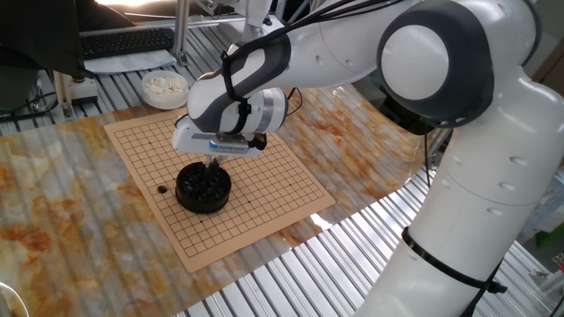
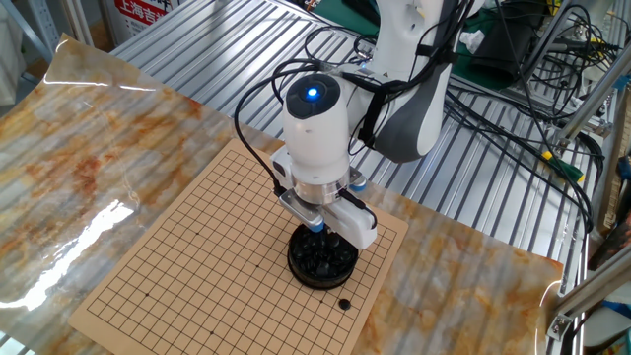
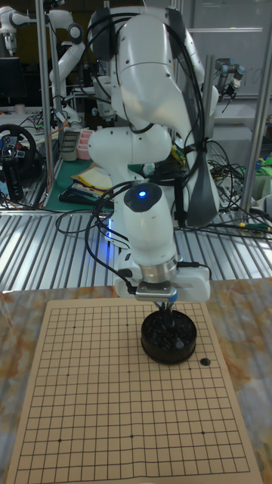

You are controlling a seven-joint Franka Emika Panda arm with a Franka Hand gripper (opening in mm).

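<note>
A round black bowl (image 1: 203, 201) full of black stones stands on the wooden Go board (image 1: 264, 189). My gripper (image 1: 211, 164) points down over the bowl, its fingertips at the stones near the rim. In the second exterior view the bowl (image 2: 321, 279) is partly covered by the hand, and the gripper's fingers are mostly hidden. From the front, the gripper (image 3: 166, 311) reaches into the back part of the bowl (image 3: 169, 352). Whether a stone is between the fingers cannot be made out. One loose black stone (image 1: 162, 189) lies on the board beside the bowl.
A tub of white stones (image 1: 165, 89) stands behind the board at the edge of the marbled mat (image 1: 62, 194). Beyond it is a keyboard (image 1: 128, 42). The rest of the board is bare. Metal slats surround the mat, with cables (image 2: 552, 138) at the right in the second exterior view.
</note>
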